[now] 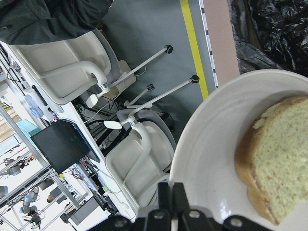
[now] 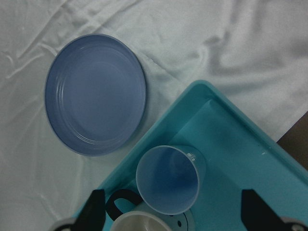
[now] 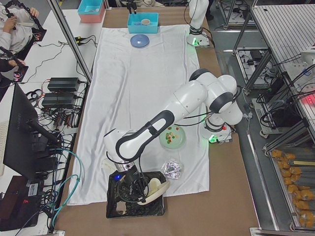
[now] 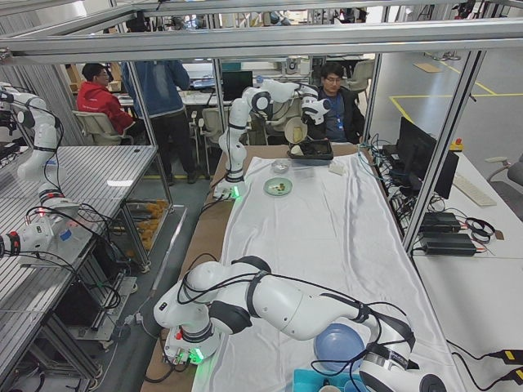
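My left gripper (image 3: 129, 179) is shut on the rim of a cream bowl (image 4: 294, 127), tilted over the black-lined bin (image 3: 118, 209); a bread slice (image 1: 272, 156) lies inside the bowl. At the far end my right gripper stands open above a turquoise tray (image 2: 243, 178) holding a blue cup (image 2: 168, 178) and a white cup (image 2: 139, 224). Beside that tray lies an empty blue plate (image 2: 95, 94).
A green plate (image 3: 172, 140) with small food pieces and a crumpled silver item (image 3: 172, 169) lie near the bin. The middle of the white cloth (image 3: 138, 83) is clear.
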